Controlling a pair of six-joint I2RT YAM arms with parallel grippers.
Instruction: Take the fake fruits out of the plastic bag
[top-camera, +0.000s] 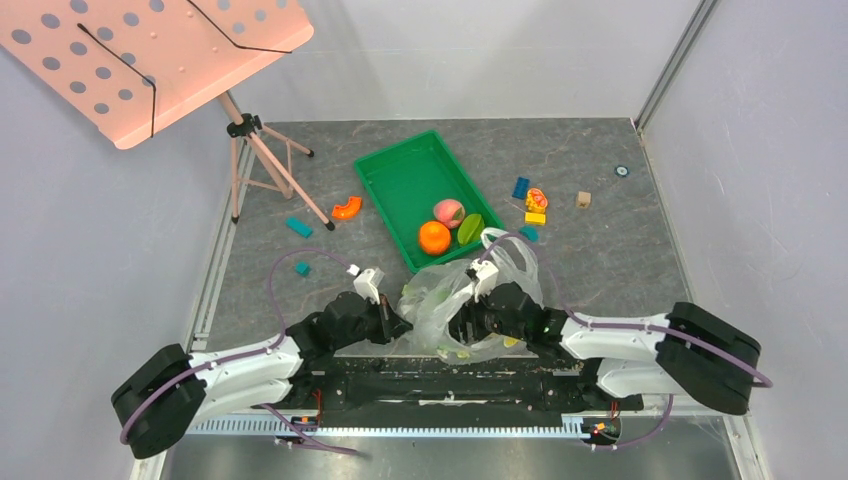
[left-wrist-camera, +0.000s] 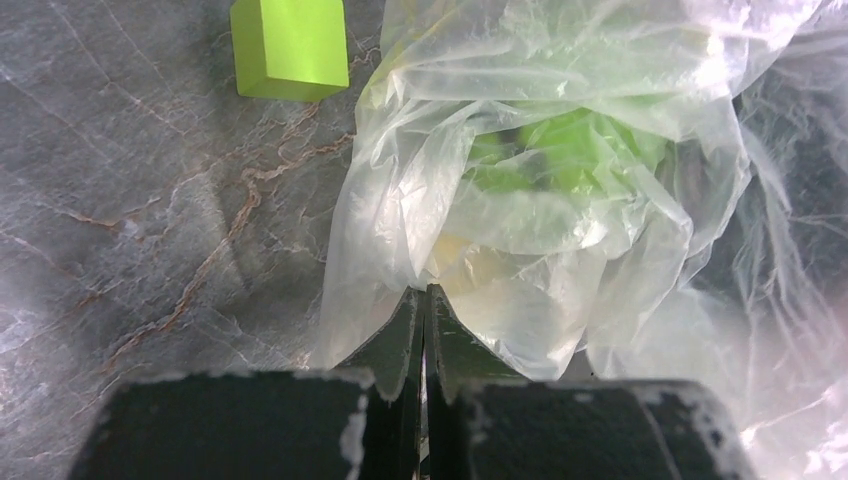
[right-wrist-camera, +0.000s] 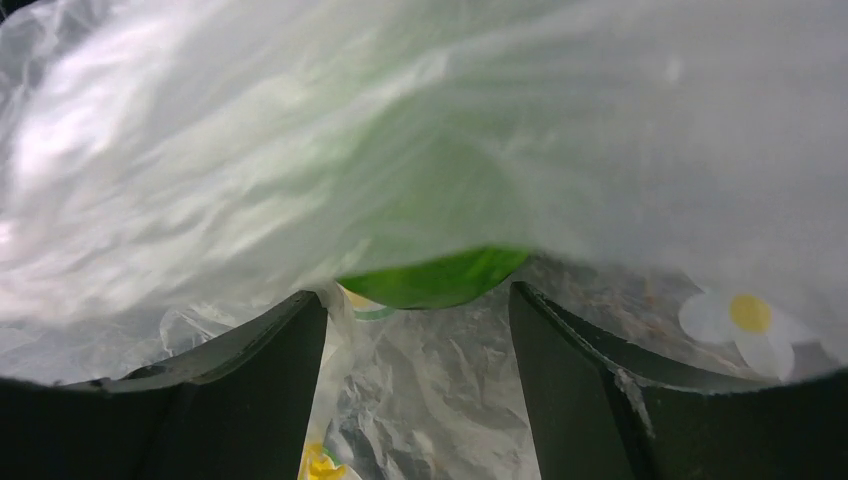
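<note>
The translucent plastic bag (top-camera: 440, 305) lies crumpled between my arms, with green shapes showing through it (left-wrist-camera: 590, 150). My left gripper (top-camera: 398, 325) is shut at the bag's left edge; in its wrist view its tips (left-wrist-camera: 424, 292) touch the plastic, with nothing clearly between them. My right gripper (top-camera: 460, 325) is inside or under the bag's folds. In the right wrist view a green fruit (right-wrist-camera: 435, 275) sits just beyond its fingers, which stand apart; whether they grip it or plastic is hard to tell.
A green tray (top-camera: 400, 200) behind the bag holds an orange (top-camera: 434, 237), a peach (top-camera: 449, 212) and a green fruit (top-camera: 470, 229). Small toys and blocks lie either side. A pink board on a tripod (top-camera: 258, 150) stands back left. A lime block (left-wrist-camera: 289, 45) lies beside the bag.
</note>
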